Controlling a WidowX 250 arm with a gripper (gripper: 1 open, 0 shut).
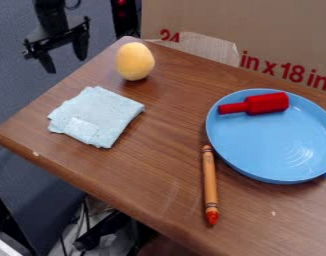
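Observation:
My black gripper (62,52) hangs at the upper left, past the table's edge over the grey background, its fingers apart with nothing visible between them. On the wooden table (146,190) lie a folded pale-blue cloth (95,117), a yellow egg-shaped object (135,62) at the back, an orange crayon (210,185) near the front, and a blue plate (270,145) on the right with a red cylindrical object (266,103) on it.
A cardboard box (253,35) stands behind the table. The middle of the table, between cloth, crayon and yellow object, is clear. Cables and dark items lie below the table at the lower left.

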